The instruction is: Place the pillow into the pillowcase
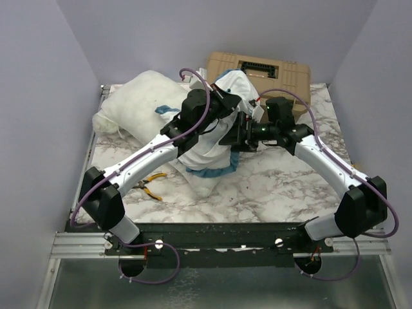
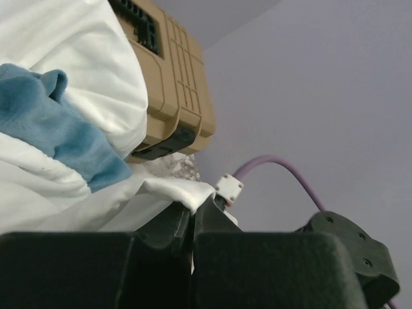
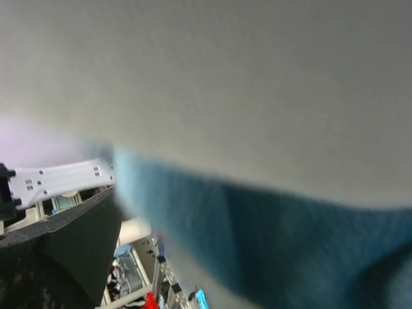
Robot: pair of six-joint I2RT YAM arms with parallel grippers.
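Observation:
The white pillow (image 1: 141,103) lies at back left. The white pillowcase with blue trim (image 1: 212,161) is bunched over it in the middle, draped up to the right. My left gripper (image 1: 228,103) is shut on a fold of the white pillowcase (image 2: 174,190), raised at the upper middle. My right gripper (image 1: 241,132) is open against the cloth, just below and right of the left one. In the right wrist view, blurred white fabric and blue trim (image 3: 174,193) fill most of the picture.
A tan case (image 1: 290,77) stands behind at back right. Orange-handled pliers (image 1: 151,193) lie on the marble table (image 1: 302,193) to the left front. The table's right front is clear.

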